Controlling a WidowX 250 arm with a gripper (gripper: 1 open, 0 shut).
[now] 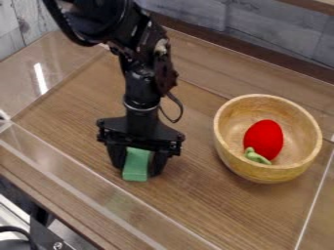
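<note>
My black gripper (139, 146) is low over the wooden table, in the middle left of the camera view, with its fingers around a green object (136, 167). The green object lies at the table surface, its upper part partly hidden by the dark gripper. Whether the fingers grip it is hard to tell.
A light wooden bowl (232, 163) on the right holds a red object (264, 136) and a small green piece (255, 156). The wooden table (78, 98) is clear to the left and in front. Dark cables show at the bottom left corner.
</note>
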